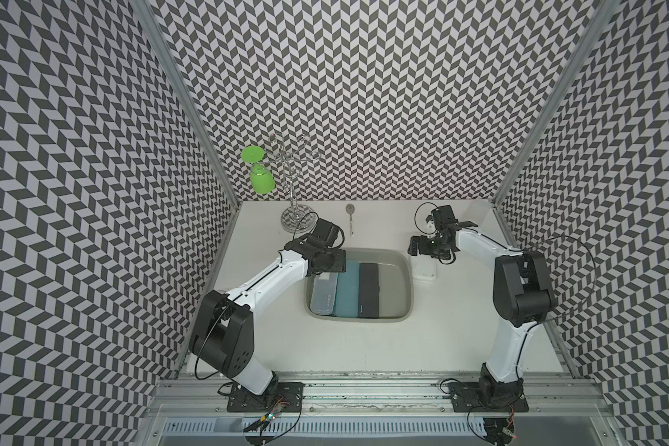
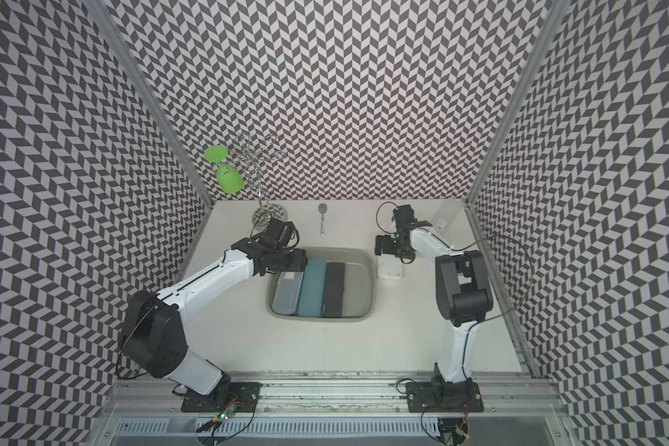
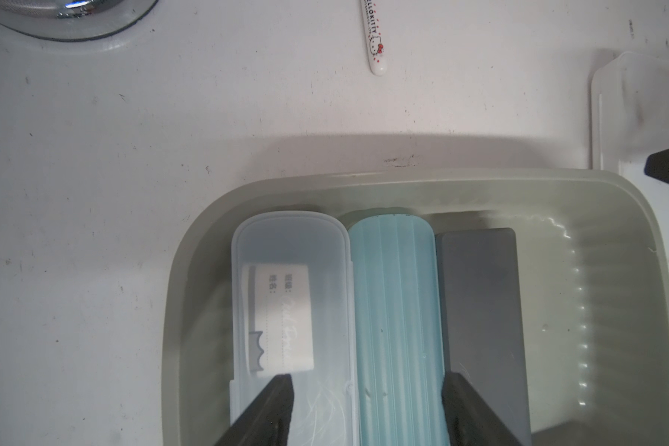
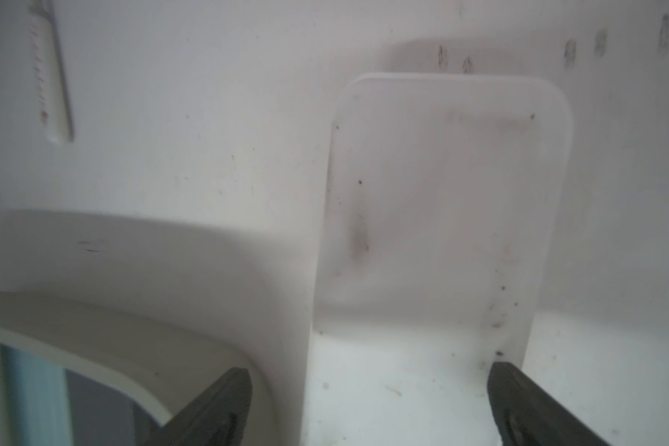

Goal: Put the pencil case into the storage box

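Inside the grey-green storage box (image 3: 349, 180) lie a translucent pencil case with a paper label (image 3: 297, 238), a ribbed light-blue case (image 3: 395, 297) and a dark grey case (image 3: 483, 297), side by side. A white pencil case (image 4: 438, 186) lies flat on the table, right of the box. My right gripper hangs open over it, one finger on each side in the wrist view, with nothing between them. Above the box's left part, my left gripper is partly open and empty, over the translucent and light-blue cases.
A chrome stand (image 1: 293, 217) with a green glass (image 1: 261, 180) rises at the back left. A spoon (image 1: 351, 217) lies behind the box. Inside the box, the right strip (image 3: 553, 319) is bare. Much of the front table is clear.
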